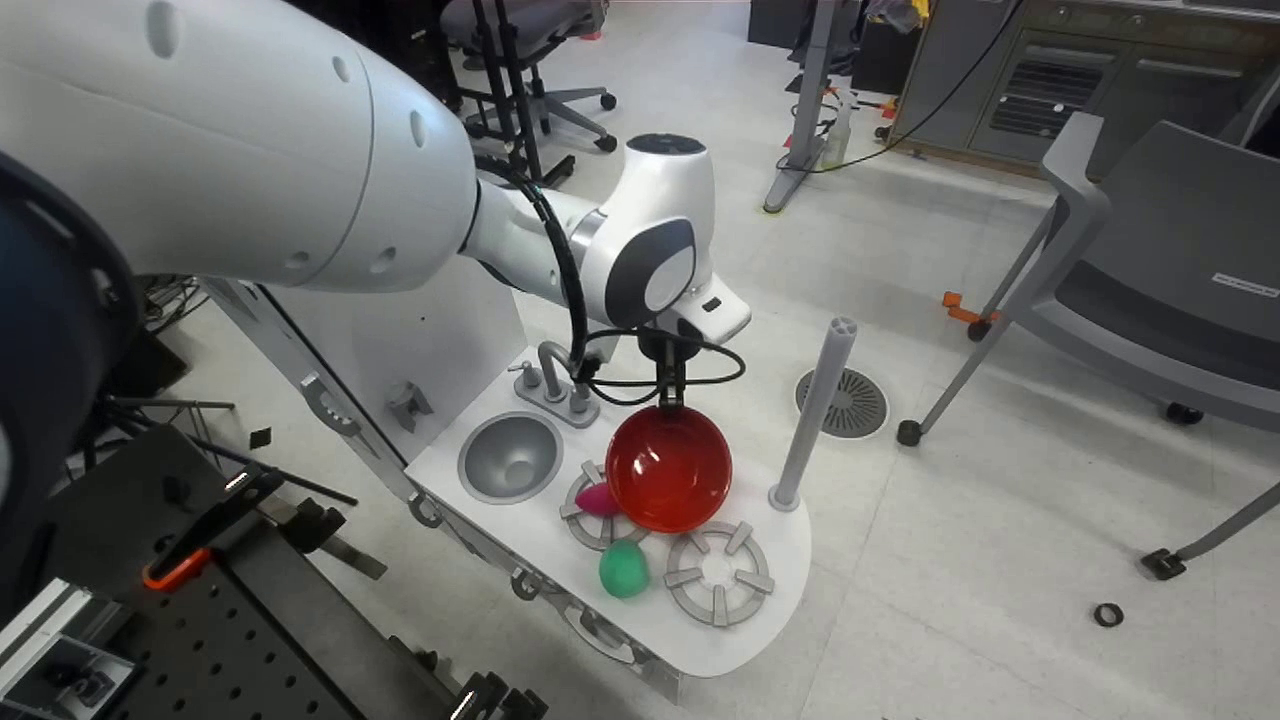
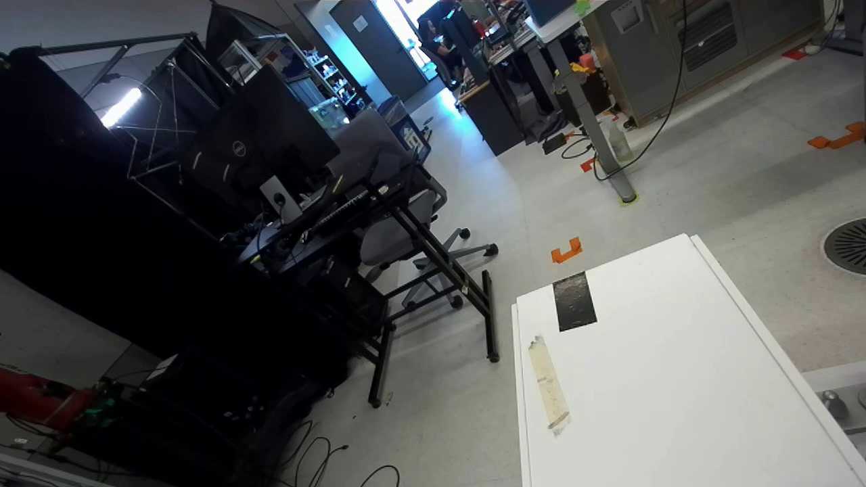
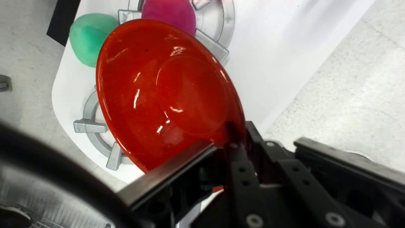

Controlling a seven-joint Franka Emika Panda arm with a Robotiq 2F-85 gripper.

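Note:
My gripper (image 1: 671, 402) is shut on the rim of a red bowl (image 1: 668, 470), which looks empty. In exterior view 1 the bowl appears above the white counter, overlapping the far burner. The wrist view shows the fingers (image 3: 239, 163) pinching the near rim of the tilted red bowl (image 3: 171, 91). A pink object (image 1: 596, 499) lies on the far burner, partly covered by the bowl from both angles. Beside it on the counter sits a green rounded object (image 1: 623, 569). Neither arm nor bowl shows in exterior view 2.
The near burner (image 1: 720, 574) is bare. A grey sink (image 1: 510, 457) with a faucet (image 1: 554, 372) lies at the left, and a grey post (image 1: 816, 414) rises from the counter's right edge. Bare floor extends beyond it.

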